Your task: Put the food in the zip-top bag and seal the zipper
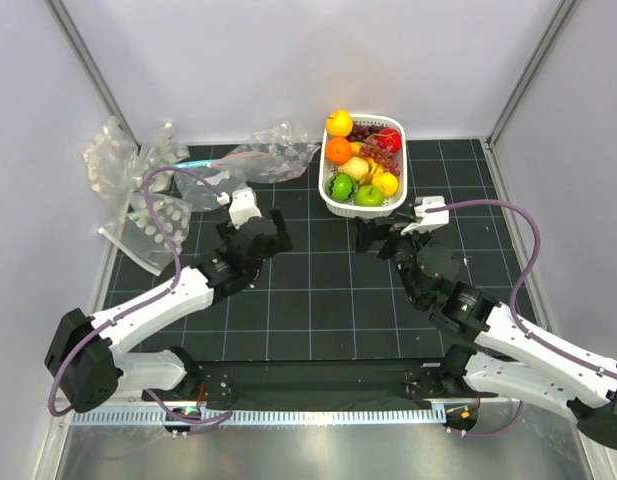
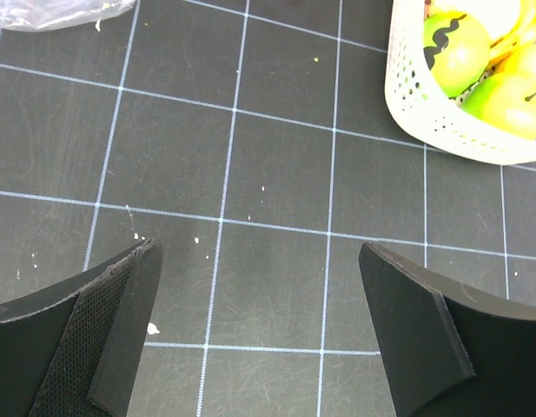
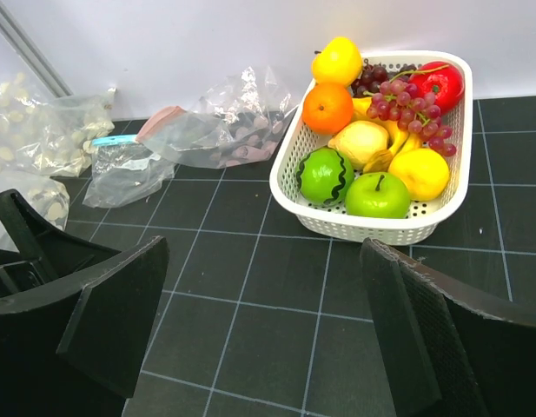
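Note:
Toy fruit fills a white basket (image 3: 289, 204) at the back of the mat: an orange (image 3: 327, 109), a green apple (image 3: 377, 195), a small watermelon (image 3: 324, 176), grapes (image 3: 411, 111) and more. Clear zip bags lie back left: one with a pink top strip (image 3: 211, 135), one with a blue zipper (image 3: 124, 174), and dotted ones (image 3: 50, 130) against the wall. My left gripper is open over bare mat, front left of the basket. Before the basket's right front, my right gripper stands open too, nothing between its fingers.
The black gridded mat (image 1: 313, 300) is clear in the middle and along the right. White walls (image 1: 318, 60) close in the back and sides. Part of the left gripper shows at the right wrist view's left edge.

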